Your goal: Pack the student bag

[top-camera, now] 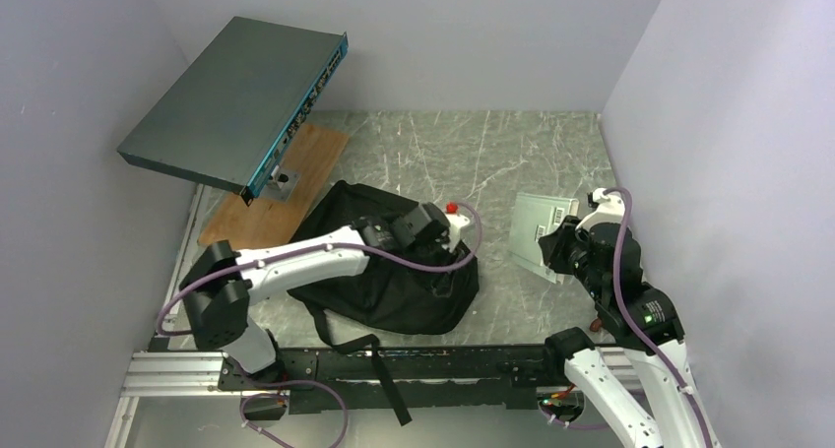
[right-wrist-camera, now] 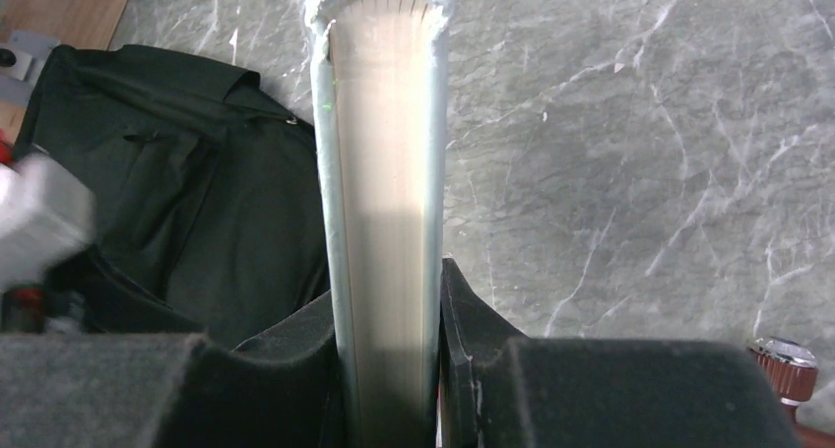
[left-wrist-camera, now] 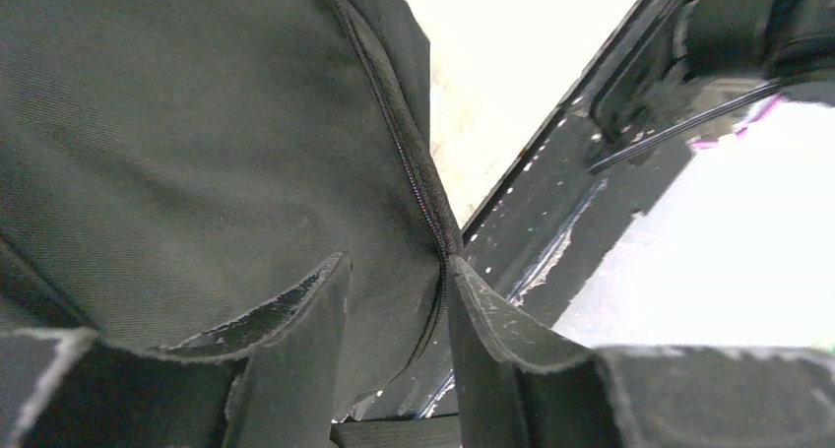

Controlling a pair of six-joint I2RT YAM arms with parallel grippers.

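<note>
A black fabric bag [top-camera: 364, 300] lies flattened at the middle-left of the marble table, a strap over the front edge. My left gripper [top-camera: 443, 256] is over its right part; in the left wrist view its two fingers [left-wrist-camera: 399, 290] stand part open beside the zipped edge [left-wrist-camera: 404, 143], whether gripping cloth is unclear. My right gripper [top-camera: 559, 246] is shut on a pale green book [top-camera: 532, 231], held upright in the right wrist view [right-wrist-camera: 384, 172], to the right of the bag.
A wooden board [top-camera: 246, 226] and a raised dark switch box [top-camera: 231, 103] are at the left. A brown object [right-wrist-camera: 788, 374] is at the right, by the front edge. The rear table is clear.
</note>
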